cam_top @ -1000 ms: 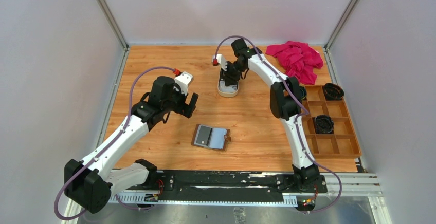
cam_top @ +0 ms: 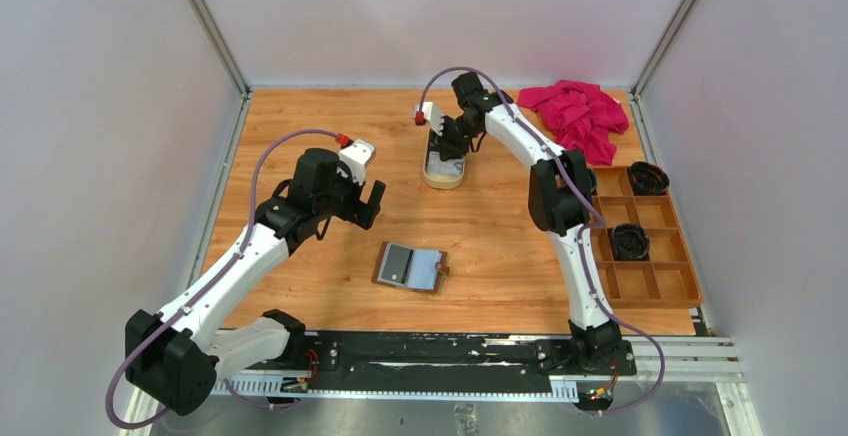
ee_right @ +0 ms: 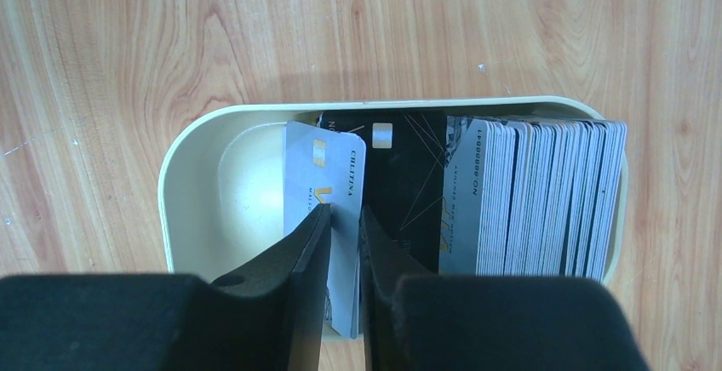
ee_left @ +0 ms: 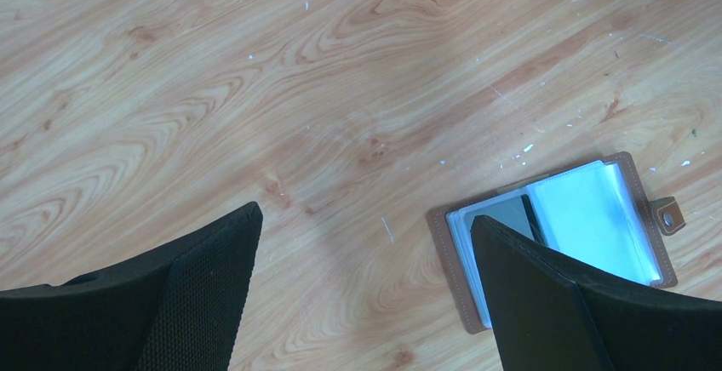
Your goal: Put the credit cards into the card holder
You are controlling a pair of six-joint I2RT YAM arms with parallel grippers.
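Observation:
An oval cream box [cam_top: 442, 178] at the back middle holds a row of credit cards [ee_right: 536, 192], with a black card [ee_right: 400, 175] and a tilted light card [ee_right: 319, 167] at the left. My right gripper is down at that light card, fingertips close around its edge; whether it grips firmly is unclear. My left gripper [cam_top: 368, 204] stands open over the table, empty. Below it to the right lies the card holder [cam_top: 410, 266], brown with grey and blue sleeves, also in the left wrist view [ee_left: 587, 218].
A pink cloth [cam_top: 575, 116] lies at the back right. A wooden compartment tray [cam_top: 655, 281] with black bowls [cam_top: 630, 242] fills the right side. The table's left and middle are mostly clear.
The right gripper has shifted very slightly at the box. The left arm and the card holder have not moved.

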